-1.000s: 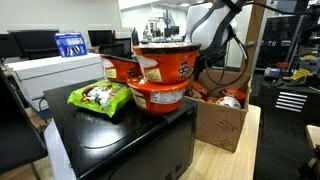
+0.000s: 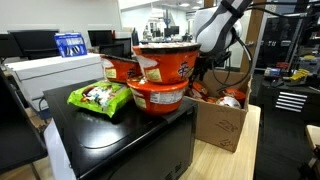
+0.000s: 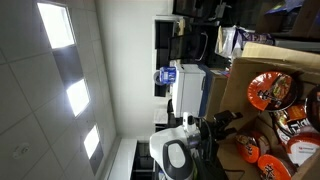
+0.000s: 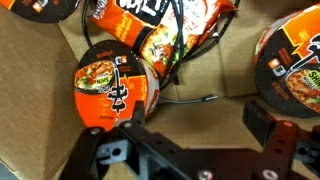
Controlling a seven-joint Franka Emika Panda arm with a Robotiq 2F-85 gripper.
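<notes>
Over the open cardboard box (image 2: 217, 125) my gripper stands open, with its dark fingers (image 4: 262, 122) wide apart and nothing between them. In the wrist view a red-and-black noodle bowl (image 4: 108, 92) lies at the left. A second bowl (image 4: 292, 65) is at the right edge, and a red-orange noodle packet (image 4: 160, 35) lies at the top between them. A black cable (image 4: 180, 45) runs across the packet, its thin end near the middle. Exterior view 2 shows the gripper (image 3: 218, 127) beside several round bowls (image 3: 271, 91) in the box.
Red noodle bowls (image 2: 158, 97) are stacked on a black surface (image 2: 95, 135) left of the box. Next to them lies a green packet (image 2: 100, 97). A blue-and-white box (image 2: 70, 45) stands farther back. Bare cardboard shows below the cable's end in the wrist view.
The arm has shifted slightly to the right above the box in exterior view 1. The stacked bowls and the green packet have stayed in place.
</notes>
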